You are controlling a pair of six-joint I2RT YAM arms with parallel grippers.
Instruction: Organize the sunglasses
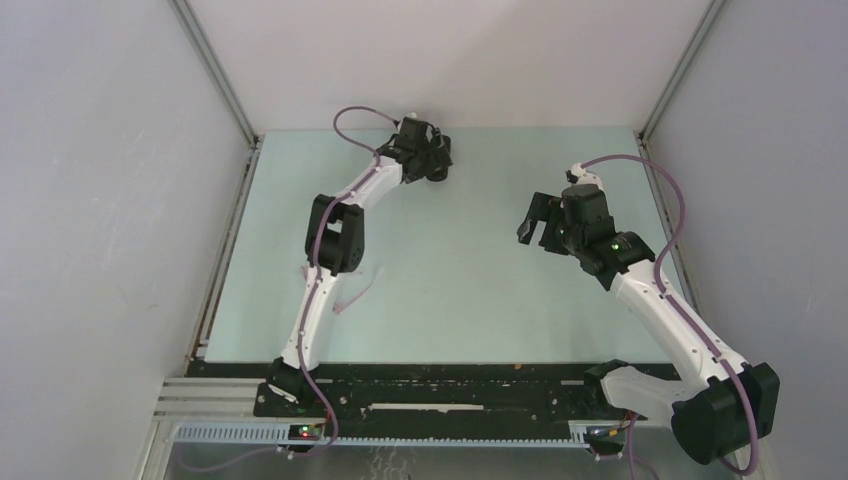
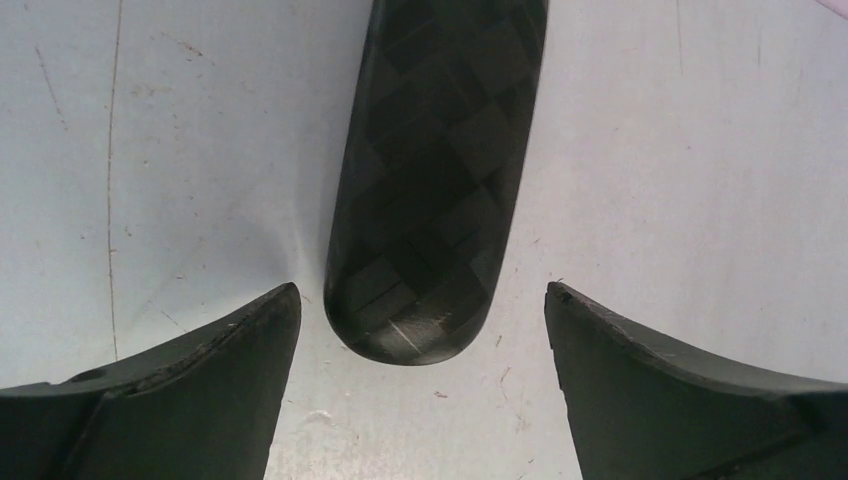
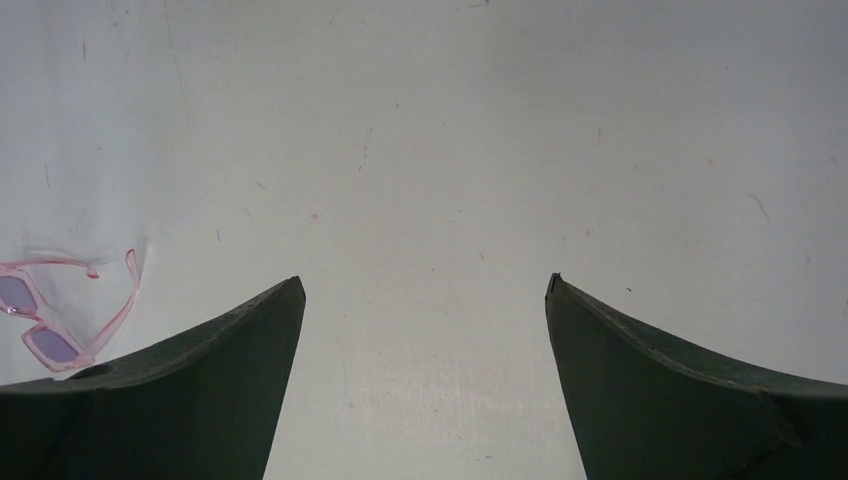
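Note:
A dark glasses case (image 2: 430, 190) with a checked pattern lies on the table at the back; my open left gripper straddles its rounded near end, one finger either side, and mostly covers it in the top view. Pink sunglasses (image 3: 55, 340) lie folded out at the left of the right wrist view; in the top view, pink sunglasses (image 1: 350, 300) lie partly under the left arm. My right gripper is open above bare table at the right, nothing between its fingers.
The pale table (image 1: 470, 290) is mostly clear in the middle and front. White walls (image 1: 480, 70) bound it at the back and both sides, and the left arm crosses its left half.

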